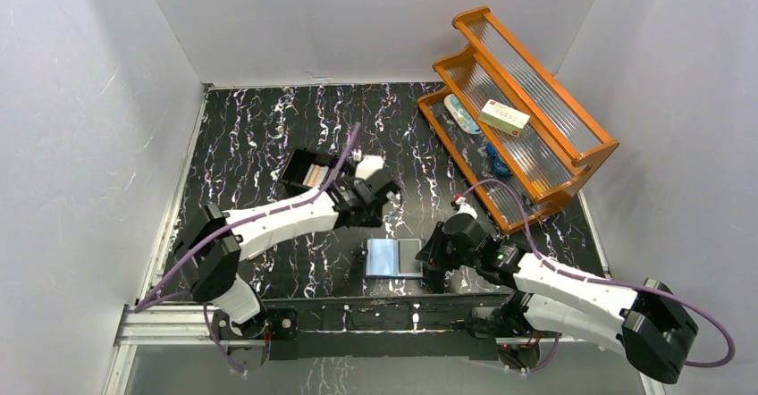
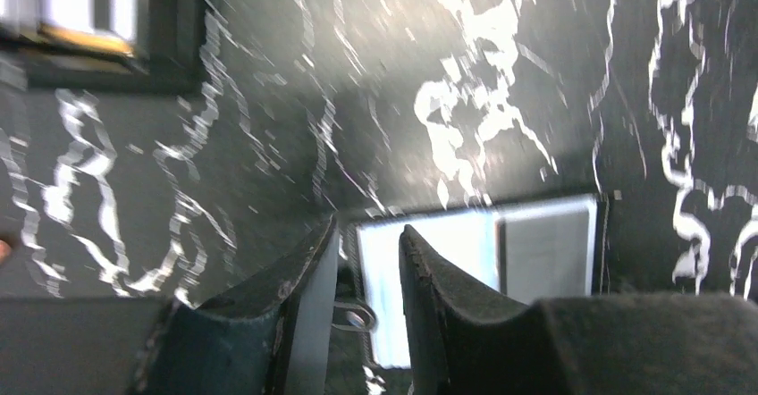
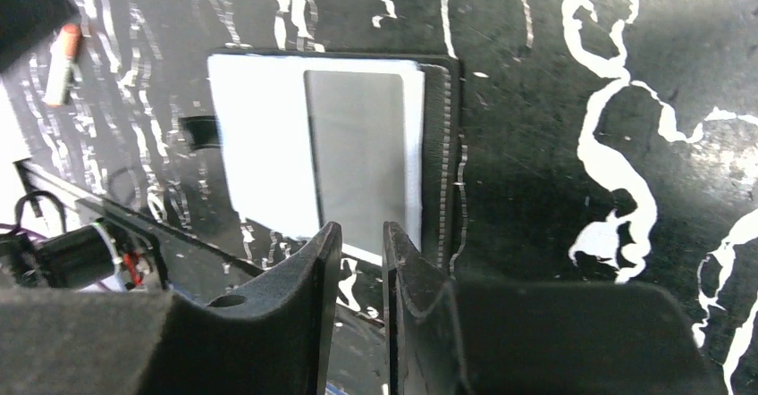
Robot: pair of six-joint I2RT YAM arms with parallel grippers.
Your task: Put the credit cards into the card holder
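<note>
The card holder lies open flat near the table's front edge, with a pale left side and a grey window on the right. In the right wrist view the holder has a stitched black edge and a strap at its left. My left gripper is open, nothing between its fingers, above the table at the holder's left part. Apart and empty, the fingers of my right gripper are open above the holder's near right part. Several cards stand in the black box, partly hidden by the left arm.
An orange-wood shelf bears a pale green box at the back right. Bare marbled table stretches behind the black box. A small orange-and-white item shows left of the holder.
</note>
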